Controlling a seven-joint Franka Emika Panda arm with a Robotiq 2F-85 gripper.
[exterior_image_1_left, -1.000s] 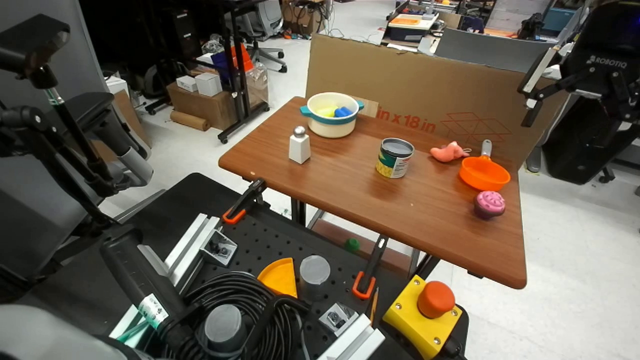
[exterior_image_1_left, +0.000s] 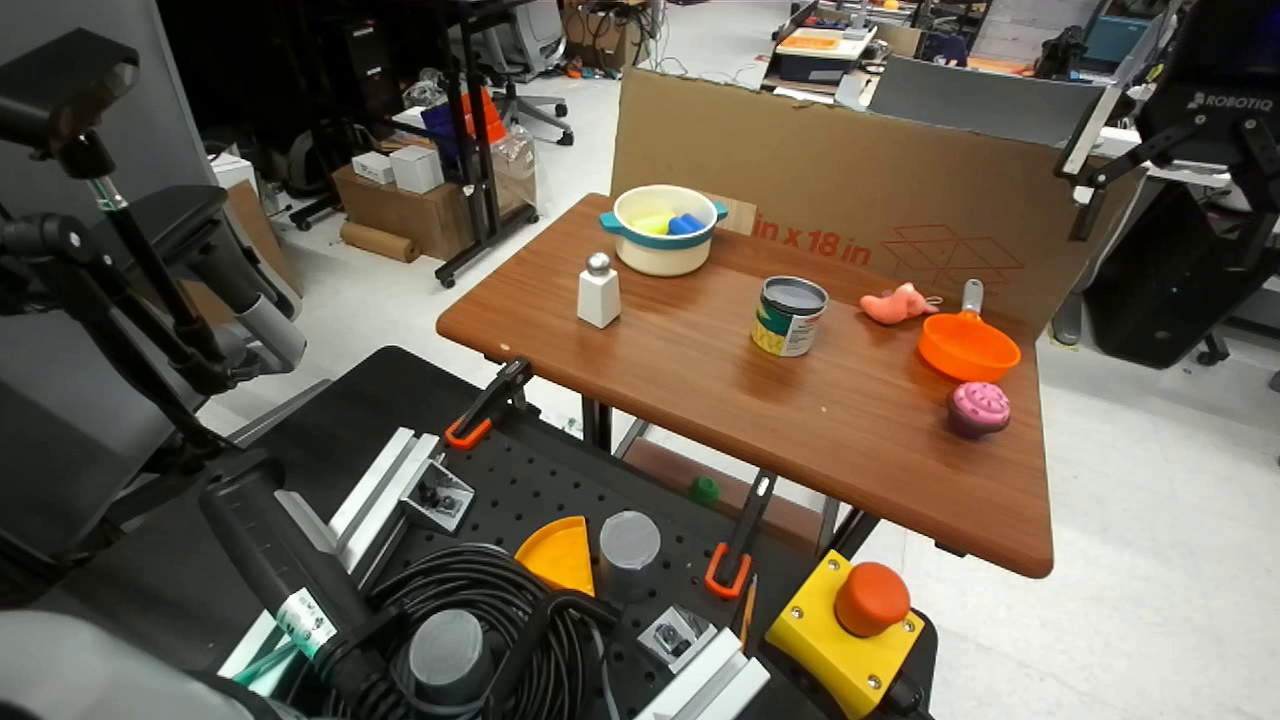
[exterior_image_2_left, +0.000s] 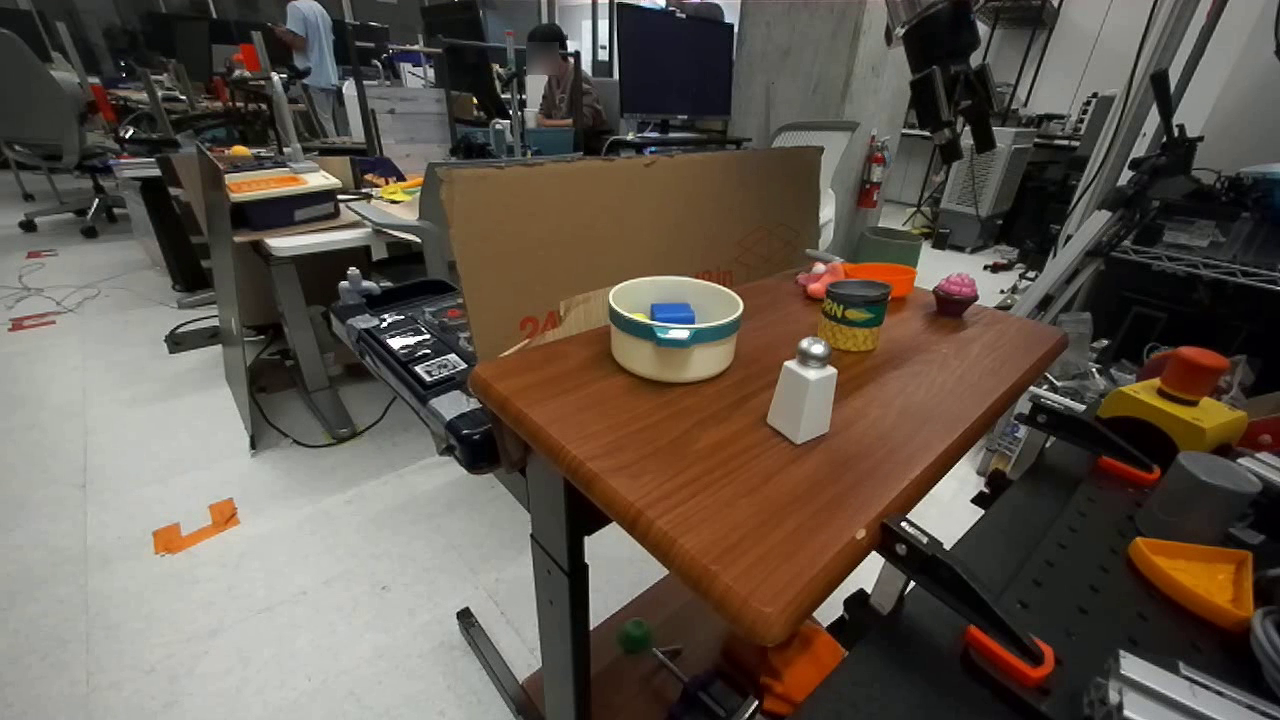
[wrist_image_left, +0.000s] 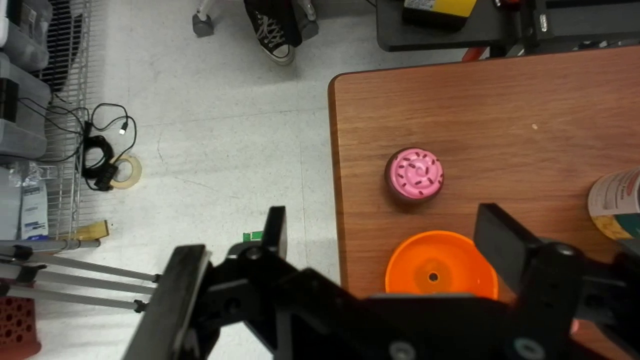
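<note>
My open gripper hangs above the right end of the table, with nothing between its fingers. Beneath it in the wrist view are an orange pan (wrist_image_left: 414, 273) and a pink-topped cupcake (wrist_image_left: 415, 174). Exterior view 1 shows the pan (exterior_image_1_left: 966, 348) with its grey handle toward the cardboard and the cupcake (exterior_image_1_left: 979, 409) in front of it. Left of the pan lies a pink toy (exterior_image_1_left: 897, 305). A corn can (exterior_image_1_left: 786, 324) stands mid-table. Farther left are a white shaker (exterior_image_1_left: 599, 294) and a cream pot (exterior_image_1_left: 663, 252) holding yellow and blue items.
A cardboard sheet (exterior_image_1_left: 768, 156) stands upright along the back edge of the wooden table (exterior_image_1_left: 720, 372). Clamps (exterior_image_1_left: 746, 534) grip the front edge, near a yellow box with a red button (exterior_image_1_left: 849, 624). The front right of the tabletop is bare.
In exterior view 1 my gripper has shifted slightly up and to the right, away from the table. The objects on the table have stayed put.
</note>
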